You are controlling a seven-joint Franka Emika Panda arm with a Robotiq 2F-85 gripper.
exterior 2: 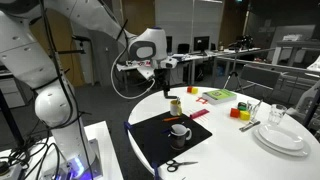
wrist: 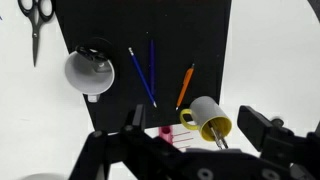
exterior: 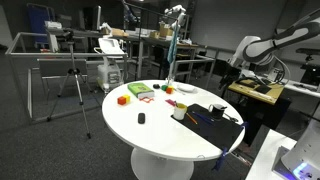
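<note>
My gripper stands open, held high above the round table with nothing between its fingers. Below it in the wrist view, a white mug [wrist: 76, 82] with dark items inside is at left on the black mat [wrist: 120, 30]. A white mug with a yellow handle and inside [wrist: 203, 110] lies closer to my right finger and has thin tools in it. Blue pencils [wrist: 152, 65] and an orange pen [wrist: 185, 86] rest between the mugs. Scissors [wrist: 36, 22] show at the upper left. In exterior view 2 the gripper [exterior 2: 176, 62] is high above the yellow-handled mug.
A green-and-white box [exterior: 139, 88], small coloured blocks [exterior: 123, 100] and a dark object [exterior: 141, 118] lie on the white table [exterior: 120, 116]. White plates [exterior 2: 282, 138] sit at the right in exterior view 2. A tripod [exterior: 76, 80] stands beyond the table.
</note>
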